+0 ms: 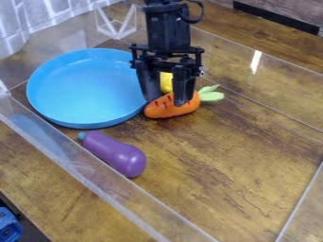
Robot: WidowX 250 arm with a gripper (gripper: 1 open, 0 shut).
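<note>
The black gripper (165, 87) hangs over an orange toy carrot (173, 108) with a pale green top, its fingers apart at the carrot's upper side. A yellow toy (165, 81) is partly hidden behind it. A blue plate (78, 91) lies left of the carrot. A purple eggplant (113, 153) lies in front of the plate.
Clear plastic walls border the wooden table (228, 180) at left and right. The table's right and front area is free. A blue object (7, 227) is at the bottom left corner, outside the wall.
</note>
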